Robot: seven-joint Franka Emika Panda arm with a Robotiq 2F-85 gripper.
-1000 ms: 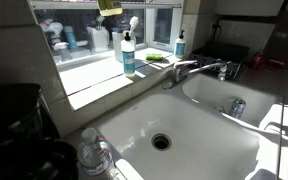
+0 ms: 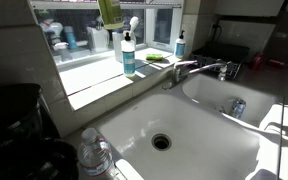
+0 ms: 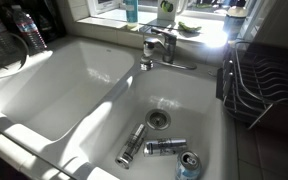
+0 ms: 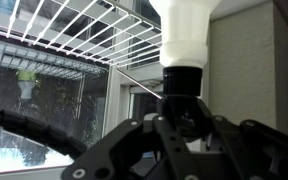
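In the wrist view a pale, rounded object (image 4: 187, 30) with a black collar rises from between the black parts of my gripper, which looks shut on it. Its far end is cut off by the frame's top edge. A yellow-green bottle-like thing (image 2: 110, 14) hangs at the top of exterior view 1, above the window sill; whether it is the same object cannot be told. Neither exterior view shows my arm or gripper.
A double sink (image 2: 199, 150) has several cans, including one (image 3: 189, 163), in one basin. The faucet (image 3: 162, 42) stands behind. A pump bottle (image 2: 129, 55) stands on the sill. Water bottles (image 2: 94, 152) and a dish rack (image 3: 264, 80) flank the sink. A white wire shelf (image 4: 79, 25) is close in the wrist view.
The yellow-green thing at the top of exterior view 1 has come lower and shows more of its body than a second ago. The sink and sill look unchanged.
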